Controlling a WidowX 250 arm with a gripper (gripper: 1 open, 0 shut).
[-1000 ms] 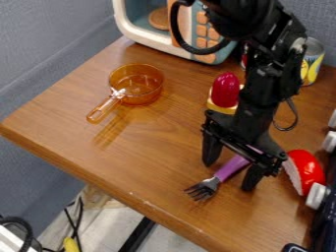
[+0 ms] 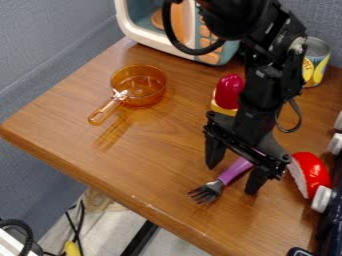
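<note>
My black gripper [image 2: 234, 170] hangs low over the right part of the wooden table, its two fingers open around the purple handle of a fork, whose grey tined end points down-left toward the front edge. Whether the fingers touch the handle I cannot tell.
An orange transparent measuring cup [image 2: 138, 82] lies on the left. A red object on a yellow base [image 2: 227, 92] stands behind the gripper, a toy microwave [image 2: 143, 15] and a can [image 2: 315, 62] at the back. A red-and-white object [image 2: 310, 173] is at the right. The left front table is clear.
The gripper shifted slightly between the frames and now sits a little further left than about a second ago. The fork appears in the same place.
</note>
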